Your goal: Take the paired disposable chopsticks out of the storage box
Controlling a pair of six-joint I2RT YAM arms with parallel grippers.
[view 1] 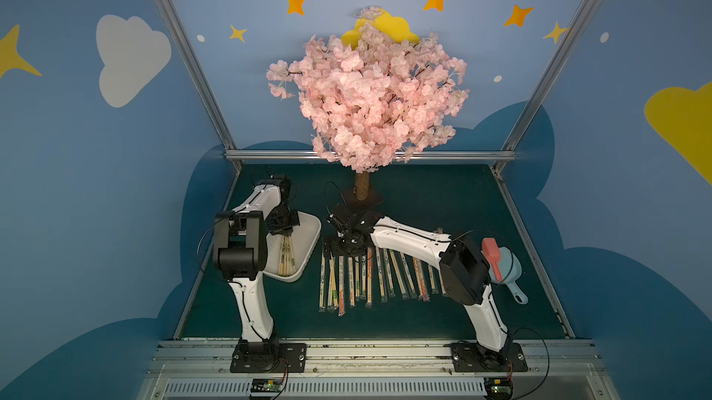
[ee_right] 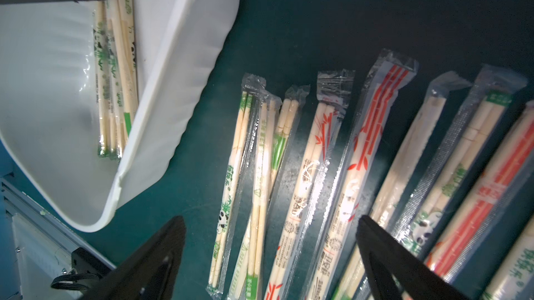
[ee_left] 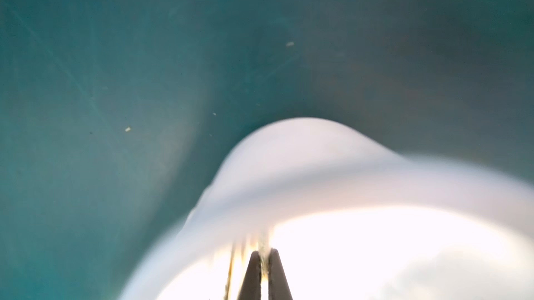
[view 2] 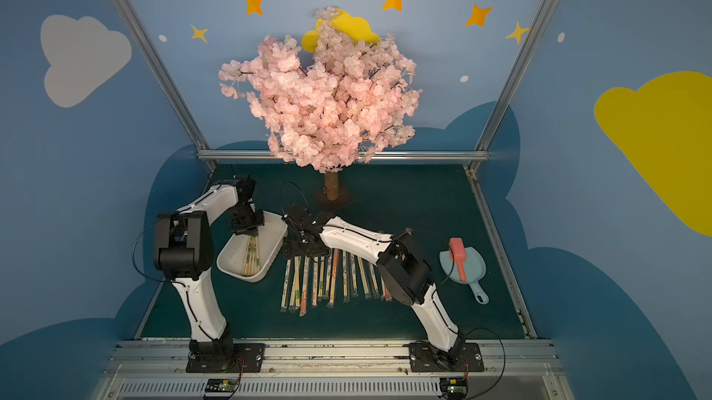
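The white storage box (view 1: 305, 245) stands on the left of the table, with several wrapped chopstick pairs (ee_right: 114, 85) lying bunched inside it. Reaching down into the box at the upper end of that bunch is my left gripper, its fingers shut; a pale strip shows at their tips, and I cannot tell whether a wrapper edge is pinched there. To the right of the box, my right gripper hangs open over the laid-out row of wrapped pairs (ee_right: 303, 183), holding nothing.
Wrapped pairs lie side by side from near the box toward the right, partly under my right arm (view 1: 408, 238). A blossom tree (view 1: 362, 184) stands behind. At the right is a blue dustpan (view 2: 474, 262) with a pink brush (view 2: 457, 255). The back right of the table is clear.
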